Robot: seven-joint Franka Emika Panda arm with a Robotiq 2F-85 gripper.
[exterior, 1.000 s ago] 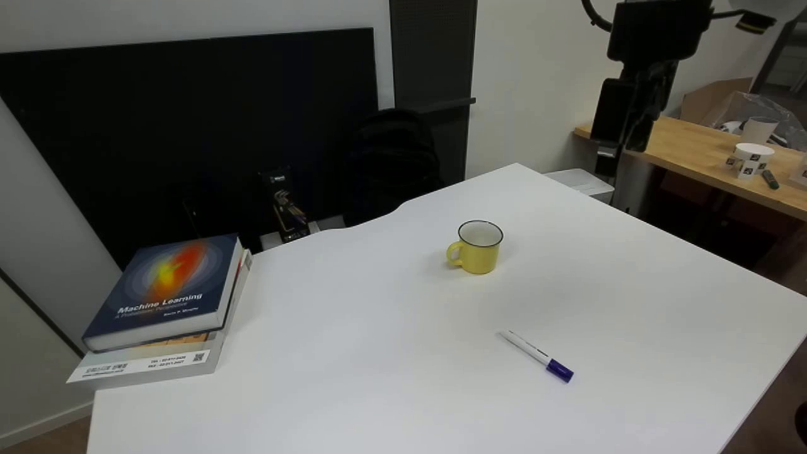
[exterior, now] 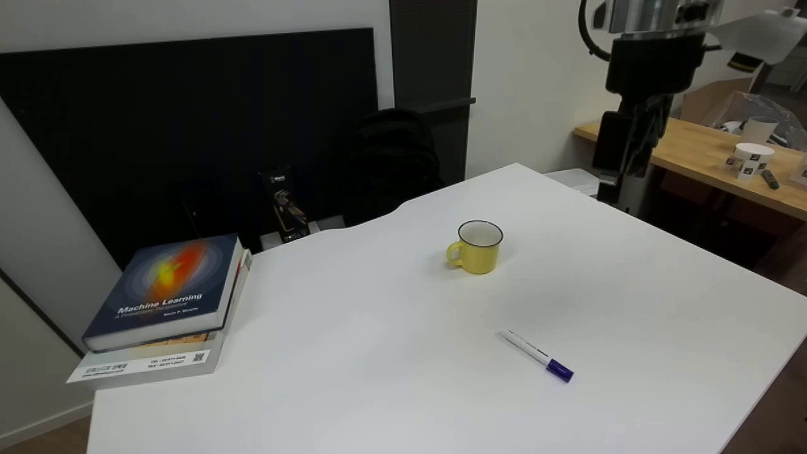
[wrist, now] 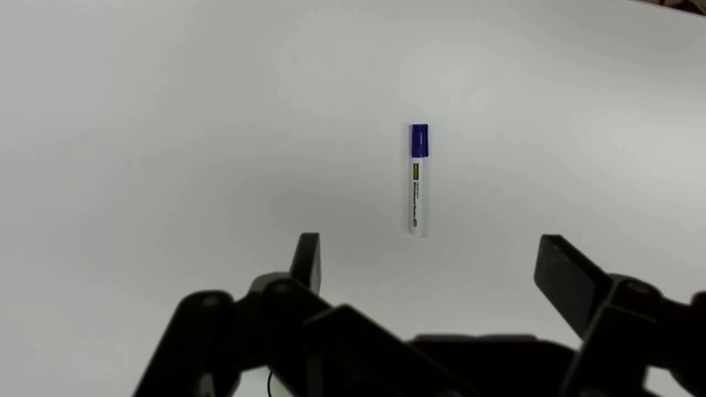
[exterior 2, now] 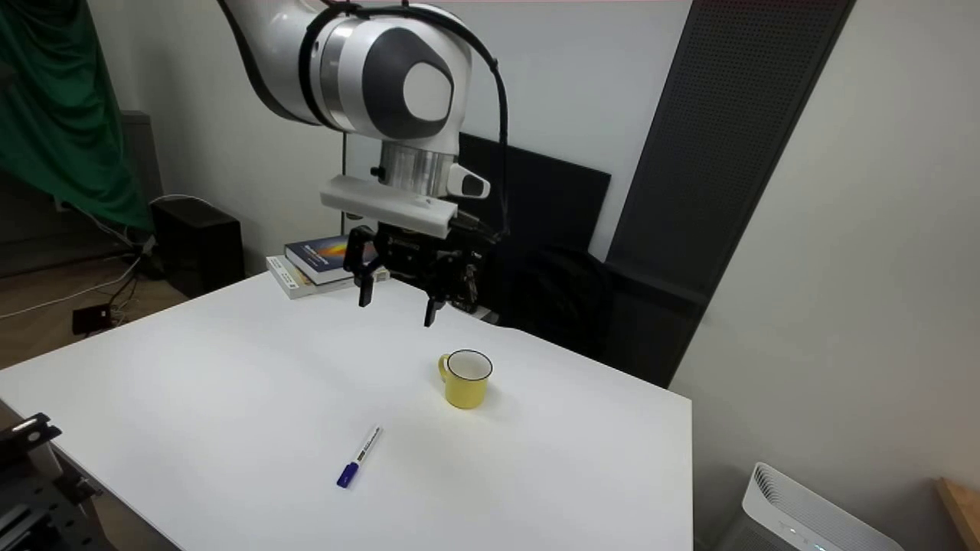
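Note:
A white marker with a blue cap (exterior: 537, 356) lies flat on the white table. In the wrist view this marker (wrist: 417, 192) appears upright in the frame, its cap toward the top, just beyond the gap between my fingertips. Well above the table hangs my gripper (exterior 2: 397, 308), open, with empty space between its fingers. Both fingers (wrist: 305, 261) show at the bottom of the wrist view. A yellow mug (exterior: 476, 253) with a dark rim stands upright behind the marker, its handle to the left; exterior view 2 shows the mug (exterior 2: 465, 386) below and right of the gripper.
Two stacked books (exterior: 165, 291), a blue one on top, lie at the table's left corner. Bare table (exterior: 340, 340) spreads between the books and the marker. A wooden side table (exterior: 681, 155) with cups stands beyond the right edge.
In exterior view 1, my arm and gripper have come down somewhat. The mug, marker and books are where they were.

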